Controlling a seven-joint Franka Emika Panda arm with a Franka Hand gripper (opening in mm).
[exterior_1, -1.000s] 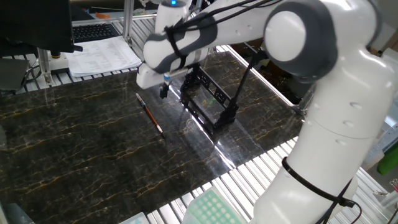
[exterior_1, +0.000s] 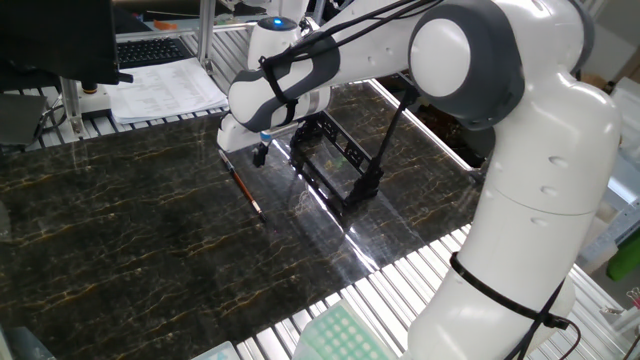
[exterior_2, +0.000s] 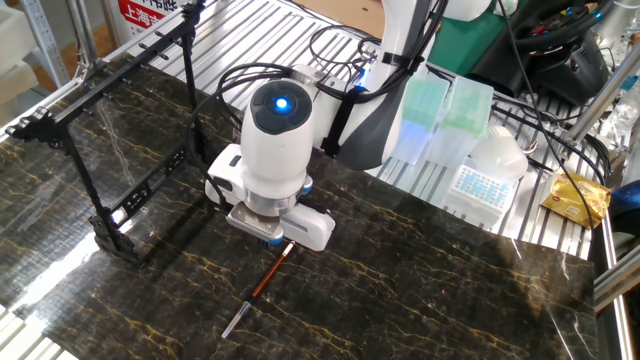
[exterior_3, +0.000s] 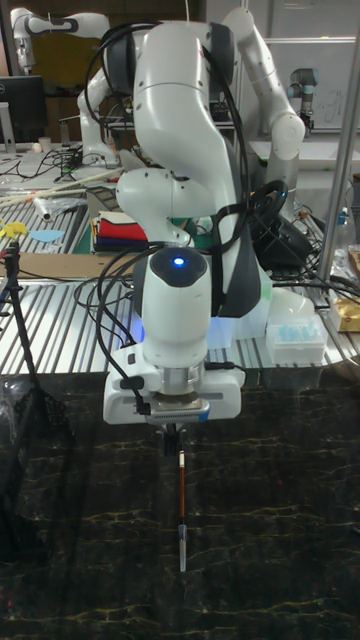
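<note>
A slim brush- or pen-like stick lies on the dark marbled table, with a white end, a reddish-brown middle and a clear tip. In the second exterior view the white end of the stick reaches the edge of the gripper housing, while its clear tip points away from the arm. My gripper hangs low, its dark fingers just behind the white end in the third exterior view. From the first exterior view, one dark finger shows to the right of the stick. The gap between the fingers is unclear; the housing covers them from above.
A black open frame stands close beside the gripper. Papers and a keyboard lie beyond the table's edge. Pale boxes, including a tip rack, sit on the slatted metal surface near the arm's base. Much of the table is bare.
Over the last second the arm has come down, bringing the gripper lower and closer to the stick's white end. The stick has not moved.
</note>
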